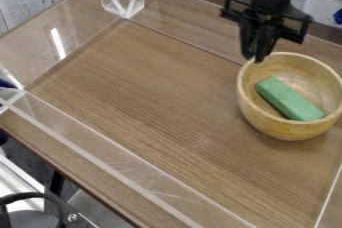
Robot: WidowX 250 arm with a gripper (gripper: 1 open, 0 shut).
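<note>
My black gripper (255, 42) hangs at the upper right, just above the back rim of a round tan bowl (246, 97). Its fingers are close together, apparently shut, with nothing seen between them. Inside the bowl lies a green oblong block (289, 99).
The wooden table (134, 117) is clear across its middle and front, with transparent walls along its edges. A clear angular piece (123, 2) is at the back left. Black cables or hardware (27, 212) show at the bottom left corner.
</note>
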